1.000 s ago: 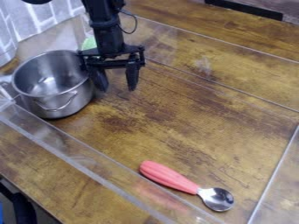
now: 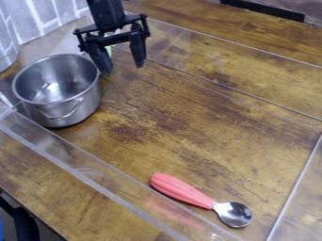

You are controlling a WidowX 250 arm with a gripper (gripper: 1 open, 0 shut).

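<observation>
My black gripper (image 2: 122,56) hangs at the top left, just above and behind the steel pot, with its two fingers apart and nothing clearly between them. The steel pot (image 2: 56,94) stands upright at the left. A green object, partly hidden, lies behind the gripper. A spoon with a pink handle (image 2: 185,190) and a steel head (image 2: 233,214) lies at the lower right.
The wooden table (image 2: 214,104) is otherwise clear across the middle and right. Clear plastic walls (image 2: 75,165) run along the near left, the back and the right side. A crumpled pale cloth or sheet is at the top left.
My gripper has moved up and slightly left, away from beside the pot's right rim. The pot and spoon have not visibly moved.
</observation>
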